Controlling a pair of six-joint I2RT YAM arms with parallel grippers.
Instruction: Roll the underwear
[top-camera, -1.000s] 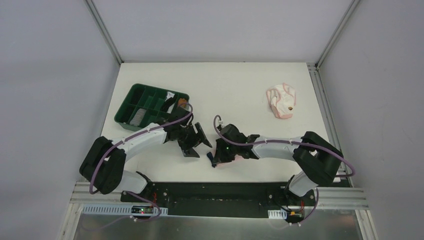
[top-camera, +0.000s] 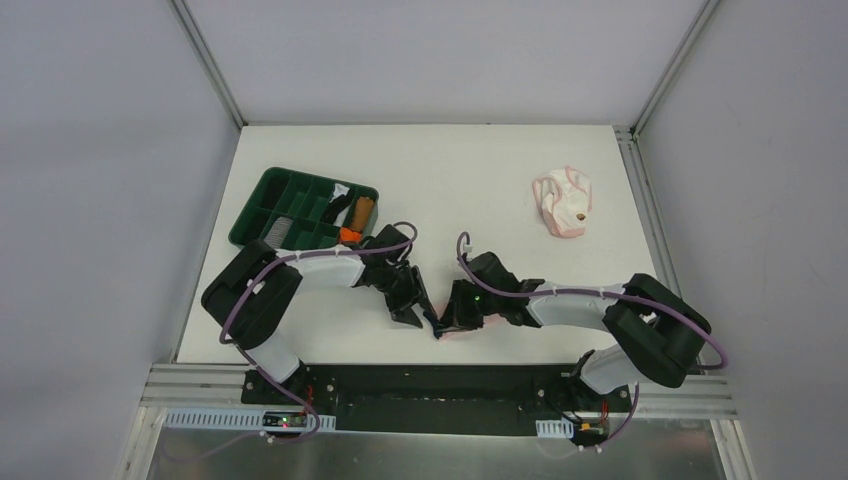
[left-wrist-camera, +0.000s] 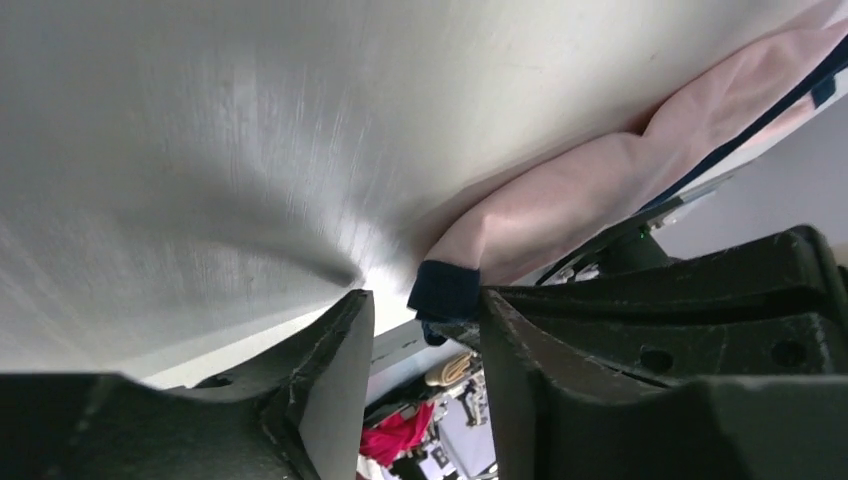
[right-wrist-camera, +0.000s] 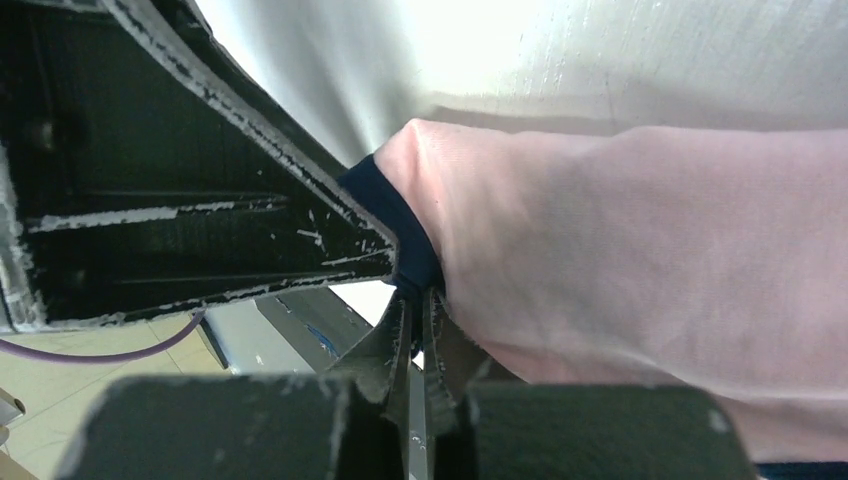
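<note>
Near the front edge lies pink underwear with a navy band, folded into a long strip. My left gripper is part open beside the band's end; its right finger reaches the band, the left stands apart on bare table. My right gripper is shut on the navy band end, the pink cloth stretching away rightward in the right wrist view. In the top view both grippers meet low at centre, covering much of the underwear.
A green divided organizer with rolled items stands at back left. A white-pink cloth lies at back right. The back middle of the table is clear. The front edge is close to both grippers.
My left gripper has moved right and down toward the band's end. My right gripper has shifted slightly right, and the navy end has moved with it.
</note>
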